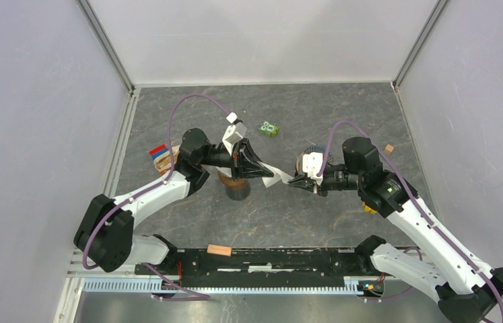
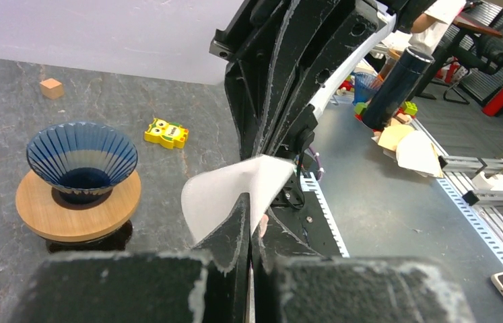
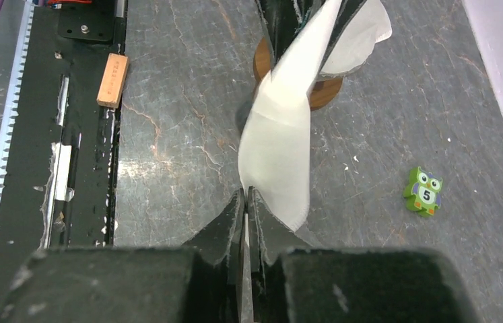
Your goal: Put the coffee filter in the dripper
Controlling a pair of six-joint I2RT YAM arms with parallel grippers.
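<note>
A white paper filter [image 1: 276,172] spans the gap between my grippers. My left gripper is shut on it. My right gripper has its fingertips nearly together at the filter's other end; whether they grip it is hard to tell. The dripper, a blue ribbed cone [image 2: 81,151] on a wooden ring [image 2: 46,208], stands on the table in the left wrist view, mostly behind the right gripper from above.
A green owl toy [image 1: 269,128], a yellow owl [image 2: 166,133], a wooden cube [image 1: 389,149] and a wooden block [image 1: 219,249] lie around. Another wooden stand with white paper sits beneath the left arm. The front-middle table is clear.
</note>
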